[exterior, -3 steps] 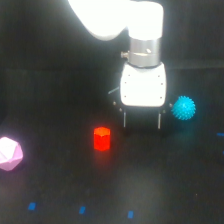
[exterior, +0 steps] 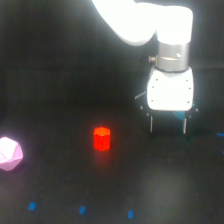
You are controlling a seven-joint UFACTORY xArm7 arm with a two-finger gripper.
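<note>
My white gripper (exterior: 168,124) hangs at the right over the dark floor, its two thin fingers pointing down and apart. A cyan spiky ball (exterior: 180,114) is mostly hidden behind the gripper, and whether it lies between the fingers cannot be made out. A red hexagonal block (exterior: 102,139) stands near the middle. A pink faceted ball (exterior: 8,153) rests at the left edge.
Small blue marks (exterior: 82,209) lie on the floor along the front, with another at the right edge. The middle and front of the floor are otherwise clear.
My gripper has moved right and slightly down, from left of the cyan ball to in front of it, now covering most of it.
</note>
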